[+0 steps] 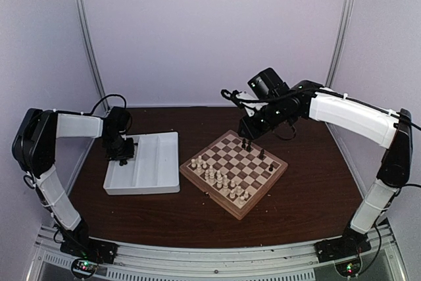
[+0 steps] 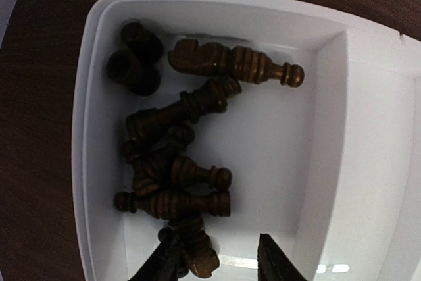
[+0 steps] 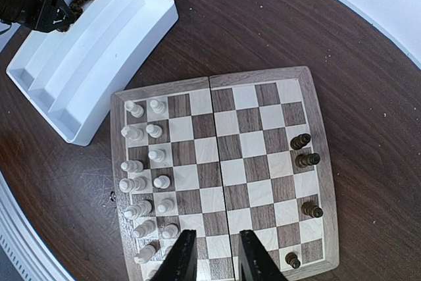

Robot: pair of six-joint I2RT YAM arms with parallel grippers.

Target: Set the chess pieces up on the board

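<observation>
My left gripper hovers low over the left compartment of the white tray (image 2: 329, 162), fingers apart. Dark wooden pieces lie there: a long piece (image 2: 204, 57) at the far end, several others and a knight-like piece (image 2: 200, 261) by the fingertips. The chessboard (image 3: 316, 110) holds rows of white pieces (image 3: 131, 133) on one side and several dark pieces (image 3: 307, 160) along the opposite edge. My right gripper is raised above the board, open, nothing visible between its fingers.
The tray stands left of the board on the dark table (image 1: 302, 208). Bare table surrounds the board at front and right; pale walls enclose the back and sides.
</observation>
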